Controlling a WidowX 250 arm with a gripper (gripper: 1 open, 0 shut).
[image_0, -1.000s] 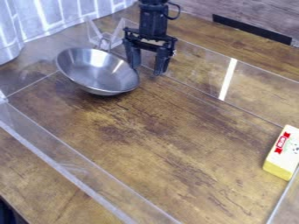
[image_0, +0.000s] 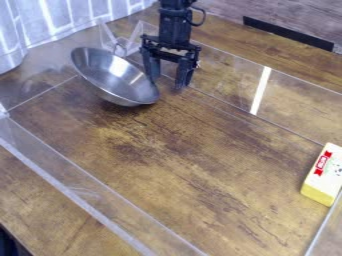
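A steel bowl (image_0: 114, 75) sits at the upper left of the wooden floor of the bin, tilted. My black gripper (image_0: 170, 67) is at the top centre, just right of the bowl, with its fingers apart and pointing down. I cannot make out anything between them.
A yellow box with a red label (image_0: 319, 176) lies at the right edge. Clear plastic walls border the area, with crumpled white material at the top left. The middle and lower floor (image_0: 174, 180) are bare.
The bowl has tipped up more steeply on its left side over the last second. My gripper has moved only slightly beside it.
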